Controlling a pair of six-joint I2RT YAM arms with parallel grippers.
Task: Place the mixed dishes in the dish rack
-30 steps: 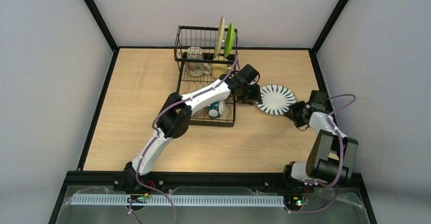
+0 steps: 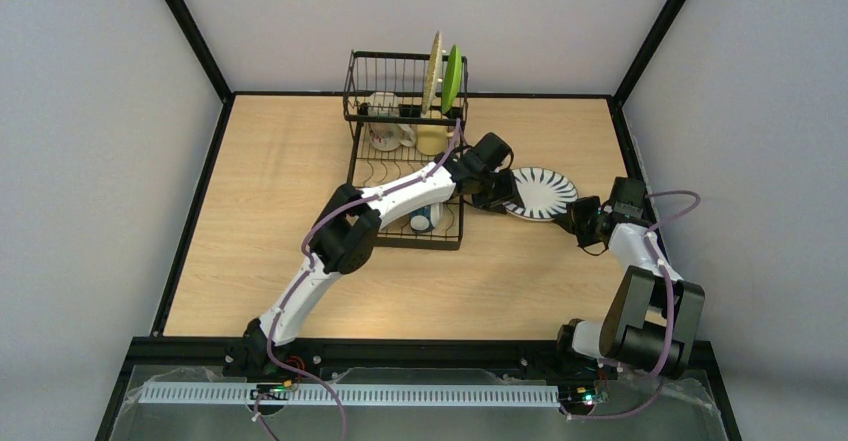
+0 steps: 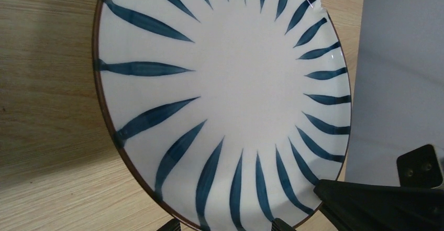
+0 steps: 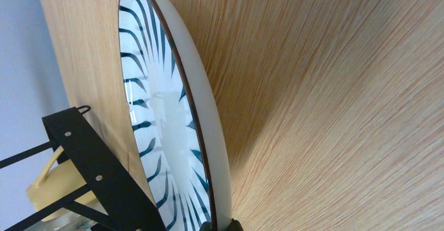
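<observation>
A white plate with blue stripes (image 2: 543, 194) is right of the black dish rack (image 2: 410, 243), its rim tilted up off the table in the right wrist view. On the plate's right side, my right gripper is shut on the rim. My left gripper stands open at the opposite side, its fingertips apart at the near rim; whether they touch it cannot be told. On the rack's upper tier stand a cream plate (image 2: 432, 73) and a green plate (image 2: 452, 81). Cups, including a yellow cup (image 2: 432, 140), occupy the lower tier.
A blue and white cup (image 2: 421, 219) sits at the rack's front, partly under my left arm (image 2: 415, 191). The table (image 2: 270, 171) is bare left of the rack and in front of the plate.
The striped plate has shifted slightly left and looks a little narrower from above. The left gripper has edged right and toward the front, over the plate's left rim. My right arm has barely moved.
</observation>
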